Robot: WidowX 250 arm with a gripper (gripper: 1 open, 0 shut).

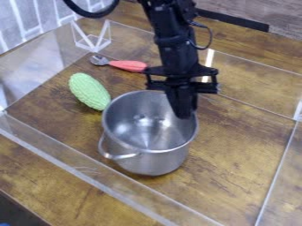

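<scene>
A steel pot (148,152) sits on the wooden surface in the middle front, its inside looking empty. The black gripper (183,99) hangs above the pot's back right rim, shut, with nothing visible between its fingers; whether it touches the rim is unclear. A pale green corn-like object (88,89) lies left of the pot. Behind, a red-handled utensil (127,64) with a metal head lies on the surface.
Clear plastic walls (48,119) border the left and front of the area. A pale strip (207,62) is at the back right. The right side of the wooden surface (242,150) is clear.
</scene>
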